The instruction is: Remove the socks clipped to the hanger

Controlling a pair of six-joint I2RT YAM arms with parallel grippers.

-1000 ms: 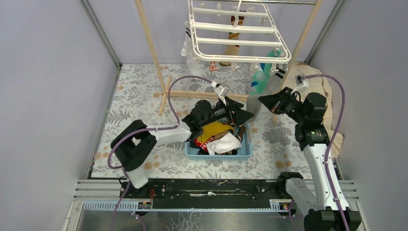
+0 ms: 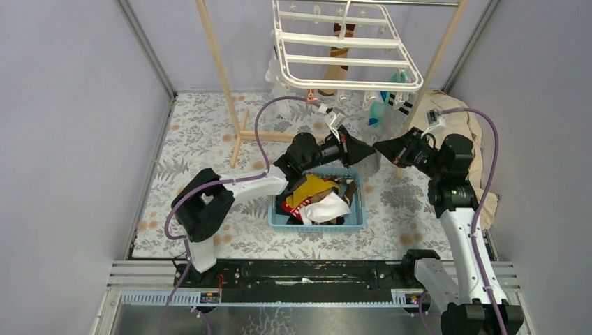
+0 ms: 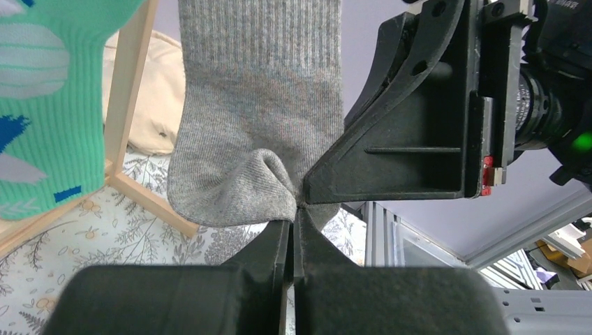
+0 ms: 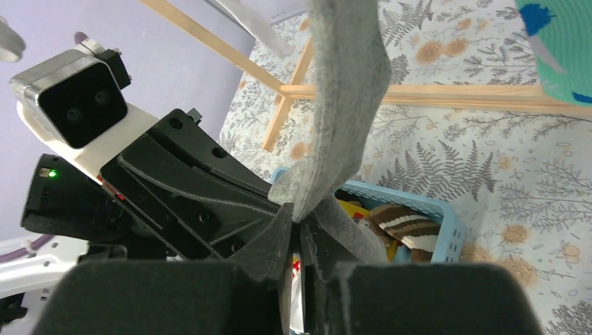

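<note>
A grey sock (image 3: pixel 258 105) hangs down between my two grippers, its upper part out of frame in both wrist views. My left gripper is shut with the sock's creased lower part pinched at its fingertips. From the other side my right gripper is also shut on the sock (image 4: pixel 342 105), tips almost touching the left ones. Overhead, the white hanger (image 2: pixel 335 42) still bears a teal sock (image 2: pixel 378 112), a tan and brown sock (image 2: pixel 335 72) and a whitish sock (image 2: pixel 276 73). Its clip holding the grey sock cannot be made out.
Below the arms sits a blue basket (image 2: pixel 317 228) with several socks inside, a white one (image 2: pixel 327 208) on top. The wooden stand (image 2: pixel 269 136) rises behind. Beige cloth (image 2: pixel 457 129) lies at right. Patterned floor (image 2: pixel 188 188) is bare to the left.
My left gripper has moved right and slightly up, up to the grey sock and the right gripper's tips. The right arm has barely moved. The hanging socks have swayed a little.
</note>
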